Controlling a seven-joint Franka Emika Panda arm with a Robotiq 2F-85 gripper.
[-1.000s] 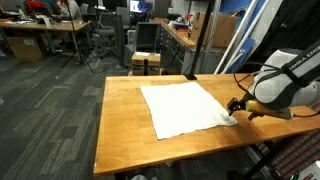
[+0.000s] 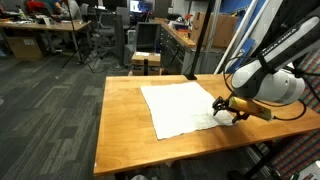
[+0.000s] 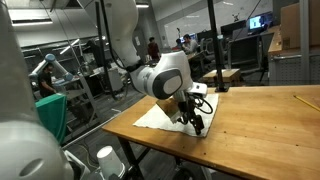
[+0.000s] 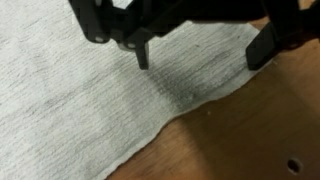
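Note:
A white cloth point(image 2: 180, 108) lies spread on the wooden table point(image 2: 122, 125), its near right corner under the gripper. In the wrist view the cloth point(image 4: 80, 95) fills the left and middle, and its edge runs slantwise across bare wood. My gripper is open just above that edge: one finger is over the cloth, the other near the cloth's border at the right. Nothing shows between them. In exterior view 2 the gripper point(image 3: 195, 122) hangs low over the cloth; whether the fingertips touch it cannot be told.
Bare table stretches left of the cloth in exterior view 1. A small dark hole point(image 4: 294, 166) shows in the wood. A cardboard box point(image 2: 146, 59) stands beyond the table's far edge, and a dark upright pole point(image 2: 206, 30) rises behind the cloth.
My gripper has moved left, from beside the cloth's right corner to over it. The cloth looks unmoved.

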